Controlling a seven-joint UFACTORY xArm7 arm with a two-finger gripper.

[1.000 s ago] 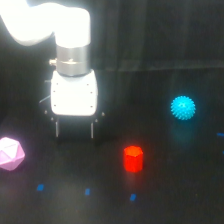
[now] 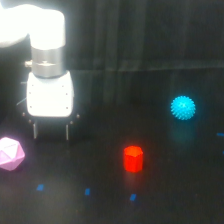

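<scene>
My gripper [image 2: 51,132] hangs at the upper left of the camera view, pointing down. Its two thin fingers [image 2: 35,130] stand apart, with nothing between them. Below and to the left of it is a pink faceted object [image 2: 10,154], close to the image's left edge and apart from the fingers. A red block with flat faces [image 2: 133,159] rests right of centre. Farther back on the right lies a spiky blue ball [image 2: 183,108].
All three objects are on a dark surface [image 2: 100,170] with a few small blue marks [image 2: 87,191] on it. Behind is a dark curtain-like backdrop [image 2: 130,40]. Clear room separates the objects.
My gripper has shifted left, nearer the pink object, and its fingers remain apart. The pink object, red block and blue ball are where they were.
</scene>
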